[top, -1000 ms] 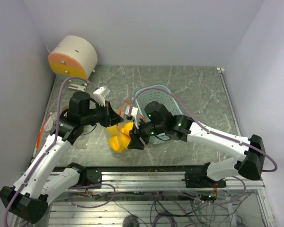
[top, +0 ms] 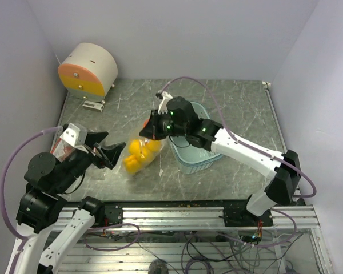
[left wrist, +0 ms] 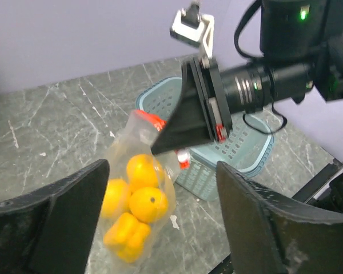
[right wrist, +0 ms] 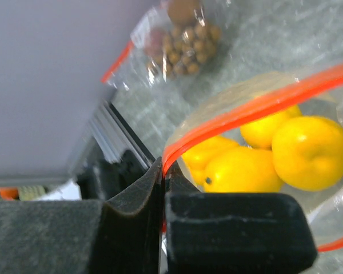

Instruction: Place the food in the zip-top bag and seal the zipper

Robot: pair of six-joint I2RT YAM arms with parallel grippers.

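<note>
A clear zip bag [left wrist: 160, 194] with an orange zipper holds several yellow fruits [left wrist: 148, 204]. My right gripper [top: 154, 134] is shut on the bag's orange zipper edge, holding it up; in the right wrist view the strip [right wrist: 246, 114] runs out from between its fingers and arches over the fruit. My left gripper [top: 106, 157] stands open, left of the bag and apart from it, with nothing between its fingers.
A mint basket [top: 197, 162] stands under the right arm. A second bag of small brown items [right wrist: 183, 45] lies at the left, partly under the left arm. A white-orange box [top: 86, 71] sits at the back left.
My left gripper has left the bag's top, moving left and toward the front, and opened. My right gripper has moved toward the back with the bag's edge.
</note>
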